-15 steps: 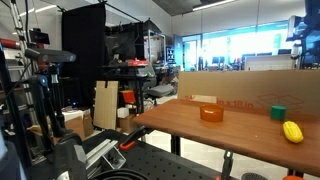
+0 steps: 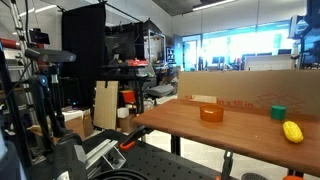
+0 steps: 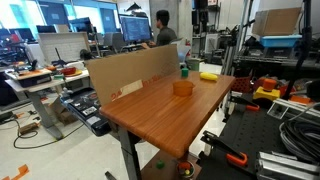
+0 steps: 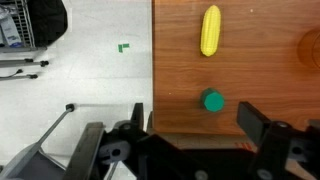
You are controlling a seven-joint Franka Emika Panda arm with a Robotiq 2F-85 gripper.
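Note:
An orange-brown bowl [image 2: 211, 113] rests on the wooden table [image 2: 180, 122]. In exterior view 2 the same bowl [image 3: 183, 89] sits near the middle of the tabletop. A green cup-like object [image 2: 278, 112] stands toward the right, with a yellow elongated object [image 2: 292, 131] close by. Seen from above in the wrist view, the green object [image 4: 212, 100] lies below the yellow one [image 4: 210, 31], and part of the bowl [image 4: 310, 48] shows at the right edge. My gripper is open above the table, its fingers wide apart and nothing held between them.
A cardboard panel [image 3: 135, 75] stands along one long side of the table. Bare wood surrounds the objects. In the wrist view, pale floor [image 4: 100, 75] lies beyond the table's left edge. A person [image 3: 165, 30] is in the background.

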